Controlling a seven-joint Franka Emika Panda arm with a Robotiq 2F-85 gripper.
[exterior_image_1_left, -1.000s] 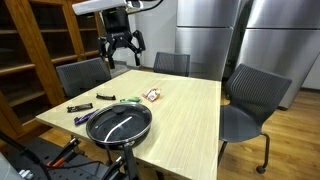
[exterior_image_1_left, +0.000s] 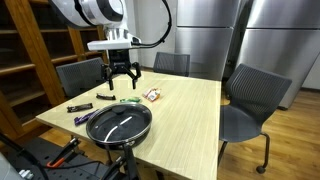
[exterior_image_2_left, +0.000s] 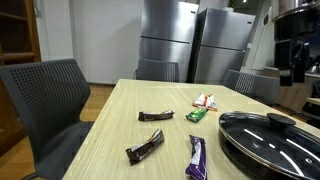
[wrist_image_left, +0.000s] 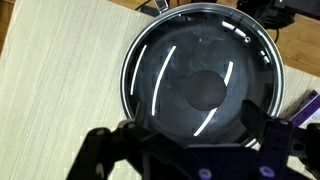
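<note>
A wide black round lid (exterior_image_1_left: 103, 130) with a raised dark knob (exterior_image_2_left: 282, 121) lies near the table's front edge. From the wrist view, the knob (wrist_image_left: 206, 90) shows as a matte disc on the shiny lid (wrist_image_left: 172, 105). My gripper (exterior_image_1_left: 121, 81) is above and somewhat behind the lid in exterior view 1, pointing down. Its fingers stand wide apart with nothing between them. Part of the gripper is cut off at the right of exterior view 2.
Beside the lid lie a purple packet (exterior_image_2_left: 198, 158), dark packets (exterior_image_2_left: 146, 147), a green packet (exterior_image_2_left: 197, 115) and an orange-and-white packet (exterior_image_2_left: 205, 101). The table (exterior_image_1_left: 190, 115) is bare toward the right. A grey chair (exterior_image_1_left: 252, 105) stands at its right side.
Over the last second my gripper has come down toward the table, staying open. The lid and the packets have not moved.
</note>
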